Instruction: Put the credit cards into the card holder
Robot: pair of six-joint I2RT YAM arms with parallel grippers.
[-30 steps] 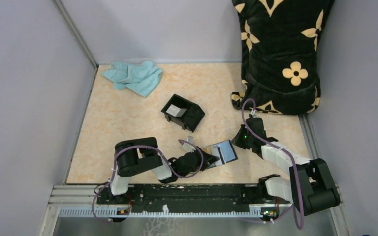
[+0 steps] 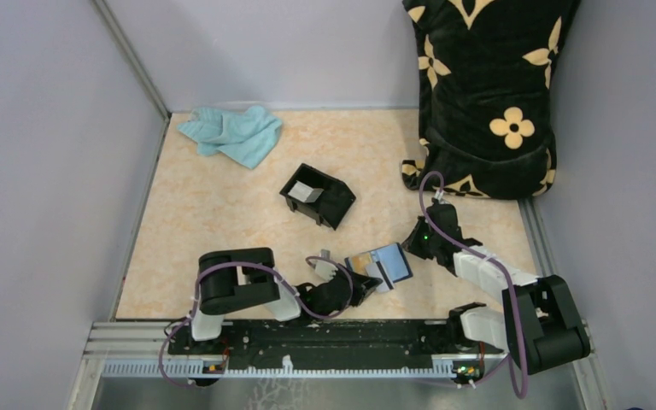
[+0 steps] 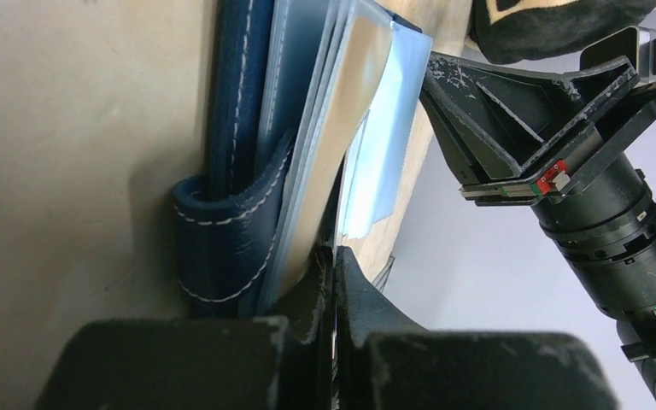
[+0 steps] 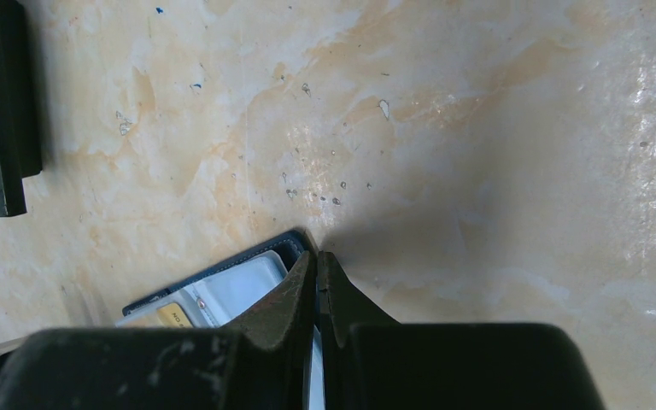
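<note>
The dark blue card holder (image 2: 394, 256) lies open near the front of the table, pale clear pockets showing. My left gripper (image 2: 366, 285) is low over its front side, shut on a white card (image 2: 375, 271) with a black stripe. Seen from the left wrist, that card is a thin edge running into the fingertips, beside the holder's blue strap (image 3: 233, 218) and a tan card (image 3: 342, 128) in a pocket. At the holder's right end is my right gripper, fingertips close together against its corner. Whether they pinch the edge is unclear.
Behind the holder stands a black open box (image 2: 338, 205) with a white card (image 2: 301, 191) inside. A light blue cloth (image 2: 237, 137) is at the back left and a black patterned cushion (image 2: 487, 94) at the back right. Left of the box the table is clear.
My left gripper has moved slightly right and toward the front, and the white striped card has shifted frontward with it across the holder. The right arm shows no movement.
</note>
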